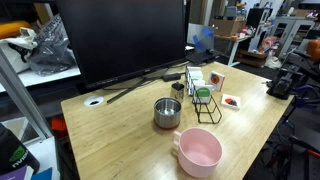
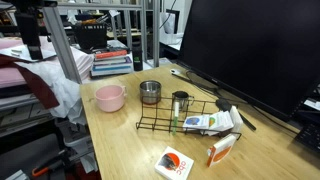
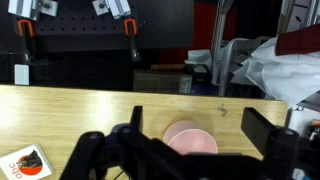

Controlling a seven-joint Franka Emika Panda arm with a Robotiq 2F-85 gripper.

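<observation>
A pink mug (image 1: 198, 152) stands near the table's front edge, with a steel pot (image 1: 167, 112) behind it. A black wire rack (image 2: 185, 124) holds a green-lidded item (image 1: 203, 95) and a white packet (image 2: 212, 121). Close to the rack are a small steel cup, an upright small white box (image 2: 222, 149) and a flat white card (image 2: 174, 163) with a red picture. My gripper is open with nothing held; in the wrist view the pink mug (image 3: 190, 139) appears between its fingers, which hang well above the table.
A large black monitor (image 1: 125, 38) stands along the table's back. Bare wood (image 1: 105, 135) lies left of the pot in exterior view 1. Beyond the front edge, the wrist view shows a dark gap, a black rail (image 3: 90, 50) and white cloth (image 3: 265, 70).
</observation>
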